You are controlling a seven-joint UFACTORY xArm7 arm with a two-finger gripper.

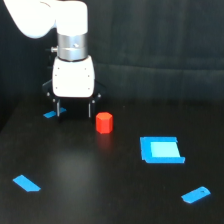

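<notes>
A small red block [104,123] stands on the dark table, left of the middle in the camera view. My gripper [74,108] hangs from the white arm to the left of the block, its fingers pointing down. Those fingers are spread well apart, and nothing shows between them. The right finger lies close to the block in the picture; how far apart they are in depth I cannot tell. To the right, a pale square [164,149] lies framed in blue tape.
Strips of blue tape mark the table: one at the front left [26,183], another at the front right [196,195], and a third partly behind the gripper. The front middle is clear. A dark backdrop closes off the rear.
</notes>
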